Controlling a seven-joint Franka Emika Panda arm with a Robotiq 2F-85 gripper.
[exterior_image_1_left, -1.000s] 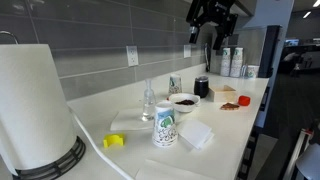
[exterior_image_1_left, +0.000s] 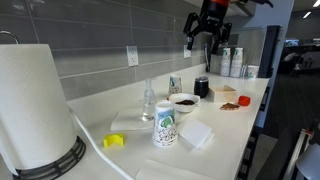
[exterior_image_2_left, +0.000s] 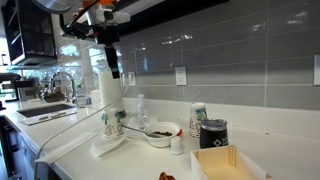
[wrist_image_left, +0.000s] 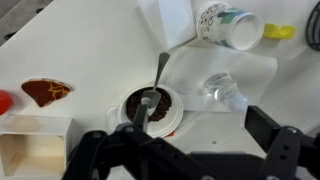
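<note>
My gripper (exterior_image_1_left: 207, 42) hangs high above the counter, its fingers spread apart with nothing between them. In the wrist view a white bowl (wrist_image_left: 172, 116) holds dark brown contents, and a spoon-like utensil (wrist_image_left: 163, 62) with a silver metal handle reaches over its rim. Beside it a clear bottle (wrist_image_left: 227, 92) rests over a pale sheet. A white patterned cup (exterior_image_1_left: 164, 124) stands upright near a small white box (exterior_image_1_left: 196, 134). Toward the wall lies a yellow object (exterior_image_1_left: 113, 140).
A paper towel roll (exterior_image_1_left: 38, 100) stands at the left in exterior view 1. An open light-wood box (exterior_image_2_left: 226, 163), a dark mug (exterior_image_2_left: 214, 135) and a reddish-brown piece (wrist_image_left: 46, 91) occupy the other side. The counter's front has bare room.
The arm has turned and shifted slightly, so its fingers appear at a different angle in exterior view 1. Objects on the counter look unmoved.
</note>
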